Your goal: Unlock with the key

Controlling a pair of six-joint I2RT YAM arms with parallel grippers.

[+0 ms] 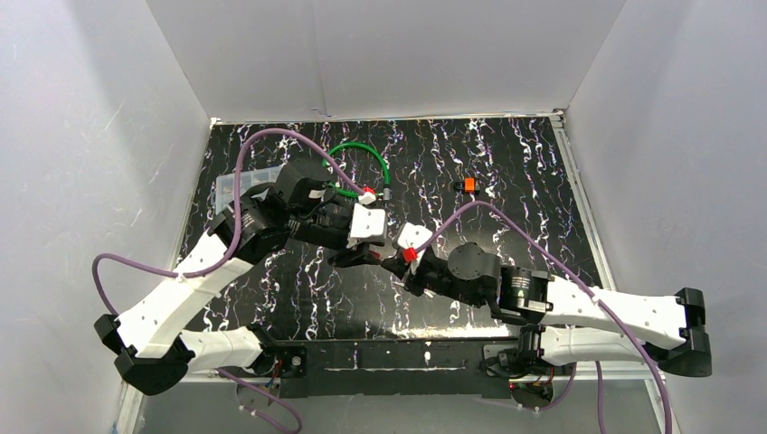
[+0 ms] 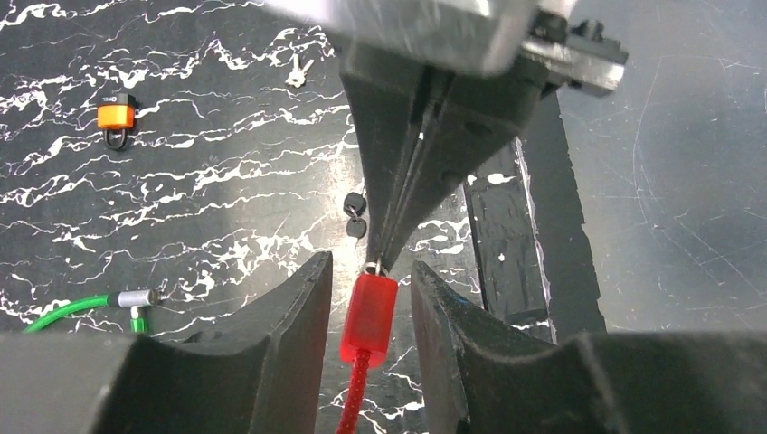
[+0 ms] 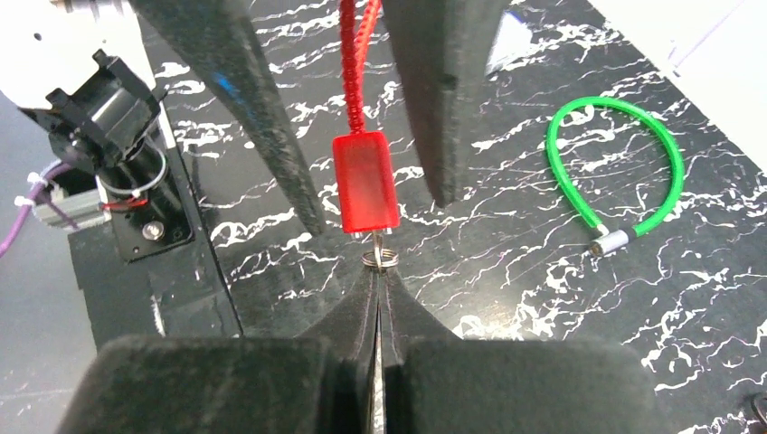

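Observation:
A red lock body (image 3: 366,181) with a red cable (image 2: 355,393) hangs in the air between my two grippers. At its keyhole end are a small metal key (image 3: 378,240) and ring (image 3: 383,260). My right gripper is shut at the ring and key end; how much of the key lies inside the fingers is hidden. My left gripper stands open around the red lock body, its fingers (image 2: 312,303) on either side with gaps showing. In the top view, both grippers meet near the middle, mostly hiding the lock.
An orange padlock (image 2: 116,116), a silver key (image 2: 297,74) and black-headed keys (image 2: 355,215) lie on the black marbled table. A green cable lock (image 3: 674,163) lies farther back. The clear plastic box (image 1: 226,188) is behind the left arm. Much of the table's right side is clear.

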